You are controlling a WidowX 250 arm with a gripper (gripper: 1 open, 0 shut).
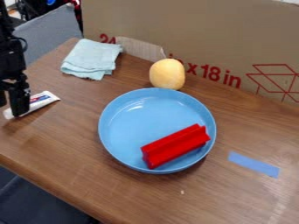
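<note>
My black gripper (14, 92) is at the far left edge, partly out of frame, low over a white toothpaste tube (40, 101) lying on the wooden table. It is open; whether its fingers touch the tube is hard to tell. A blue plate (136, 116) holds a red elongated block (174, 145). A folded light-blue cloth (89, 58) lies at the back left, and a yellow round object (167, 74) sits behind the plate.
A cardboard box wall (222, 35) runs along the back. A strip of blue tape (253, 164) is on the table at the right. The front of the table (93, 184) is clear.
</note>
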